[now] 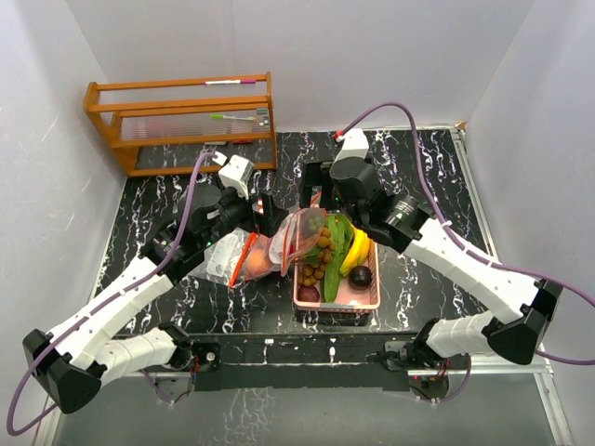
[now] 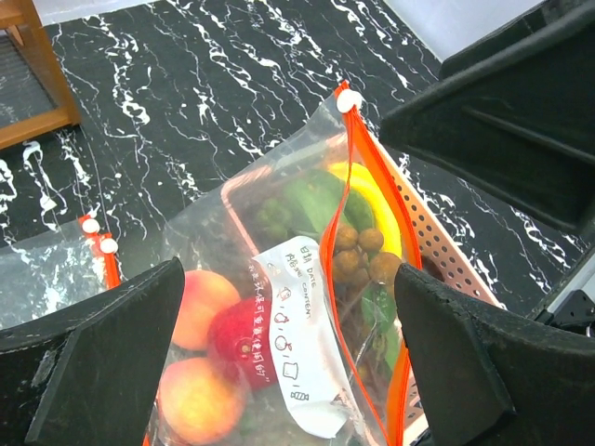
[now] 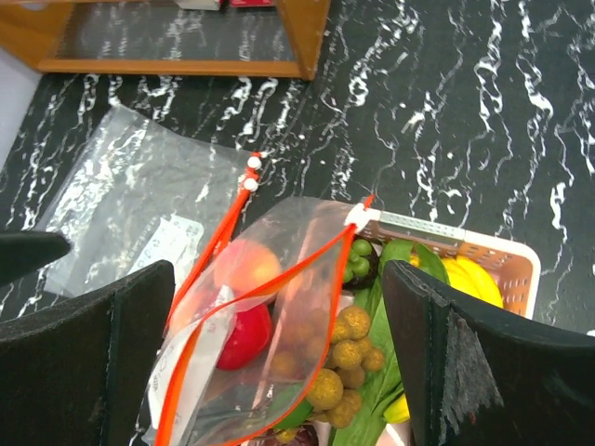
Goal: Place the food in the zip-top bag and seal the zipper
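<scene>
A clear zip top bag [image 2: 270, 372] with an orange zipper holds two peaches [image 2: 200, 400] and a red fruit [image 3: 244, 336], with a white label inside, and lies partly over a pink basket [image 1: 367, 299]. The basket holds bananas [image 3: 469, 279], greens, clustered brown round fruit [image 3: 349, 353] and dark round fruit [image 1: 360, 277]. My left gripper stands open above the bag's zipper. My right gripper is open over the bag and basket, its fingers apart.
Another flat empty bag [image 3: 130, 195] lies left of the filled one. A wooden rack [image 1: 181, 110] with pens stands at the back left. Dark marble counter is clear behind and right of the basket.
</scene>
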